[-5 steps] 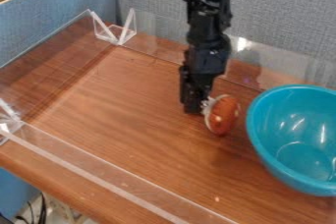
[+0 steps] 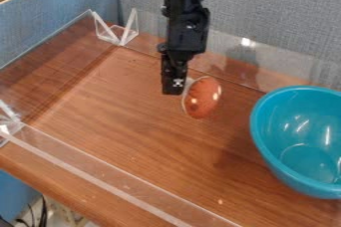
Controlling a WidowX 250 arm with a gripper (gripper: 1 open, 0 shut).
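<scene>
The black gripper [image 2: 181,80] hangs over the middle of the wooden tabletop, pointing down. At its lower right is an oval red-orange object [image 2: 202,99] with a pale rim, which the gripper is shut on.
A large cyan bowl [image 2: 300,141] stands at the right. Clear plastic barriers run along the table's edges, with white corner brackets [image 2: 118,34] at the back left. The left and front middle of the tabletop [image 2: 107,121] are clear. Cables lie below the table at lower left.
The gripper and the red-orange object have moved left and up, away from the cyan bowl, over the last second.
</scene>
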